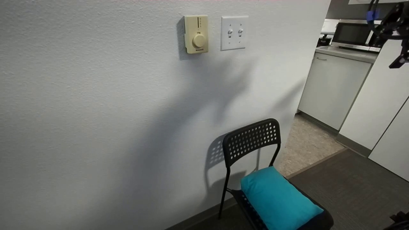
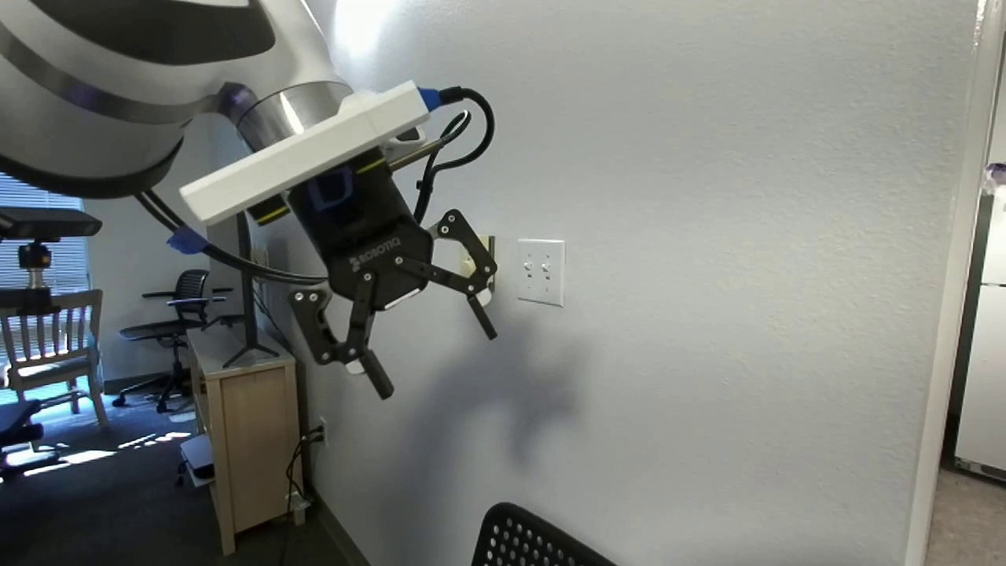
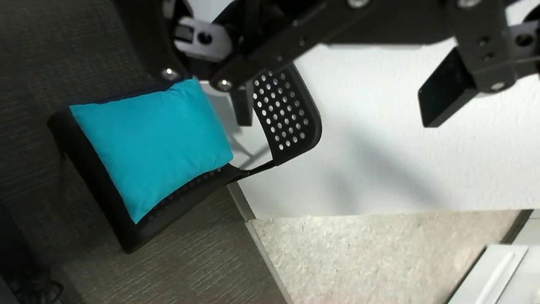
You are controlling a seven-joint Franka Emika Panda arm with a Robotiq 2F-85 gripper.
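My gripper [image 2: 435, 363] is open, its two fingers spread wide with nothing between them. In exterior view 2 it tilts downward in the air in front of the wall, left of the light switch plate [image 2: 541, 272]. A beige thermostat with a round dial [image 1: 199, 40] is on the wall beside the switches; in exterior view 2 the gripper's finger covers most of it. Both toggles of the plate show in exterior view 1. From the wrist, I look down on a black chair [image 3: 298, 119] bearing a teal pillow [image 3: 152, 144], well below the fingers.
Behind the chair stands the white wall [image 1: 96, 95]. Past the wall's end lies a kitchen with a microwave [image 1: 351, 34] on a counter. A wooden cabinet [image 2: 255, 453] stands along the wall at left. Open air surrounds the gripper.
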